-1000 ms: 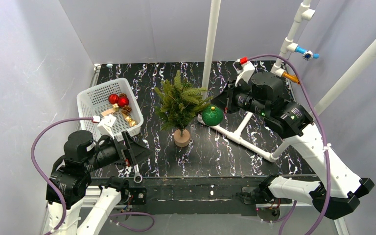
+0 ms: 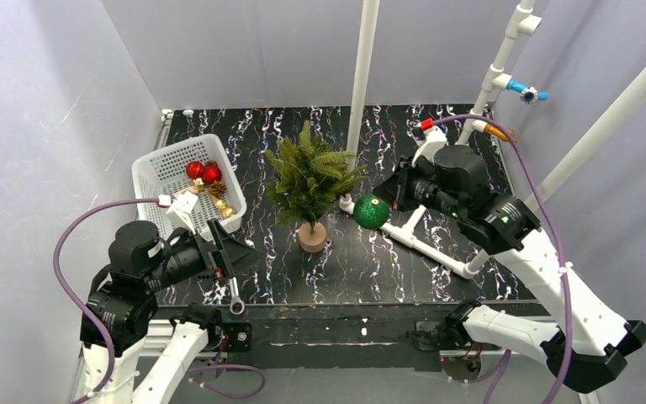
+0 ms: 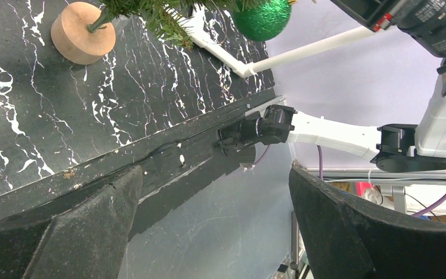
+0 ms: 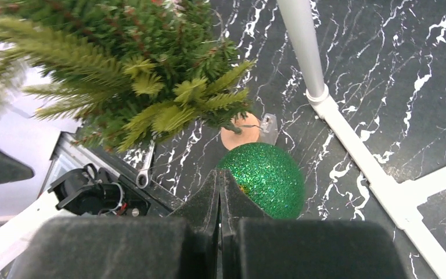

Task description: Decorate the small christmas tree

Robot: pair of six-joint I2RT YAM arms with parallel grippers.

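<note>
The small green tree (image 2: 309, 172) stands upright on its round wooden base (image 2: 312, 238) in the middle of the table. To its right a glittery green ball (image 2: 372, 212) hangs in the air just under the fingertips of my right gripper (image 2: 378, 190). Those fingers are pressed together in the right wrist view, and the ball (image 4: 270, 177) follows them; its hanger is hidden. The ball is apart from the branches. Left of the tree, low at the front, my left gripper is open and empty.
A white basket (image 2: 147, 172) at the left holds red balls (image 2: 211, 174), a pinecone and gold ornaments (image 2: 223, 205). White pipes (image 2: 425, 248) cross the table at the right, and one post (image 2: 360, 93) rises behind the tree. A wrench (image 2: 235, 296) lies near the front edge.
My right gripper and the green ball moved right, away from the tree. My left arm, the tree and the basket have stayed in place.
</note>
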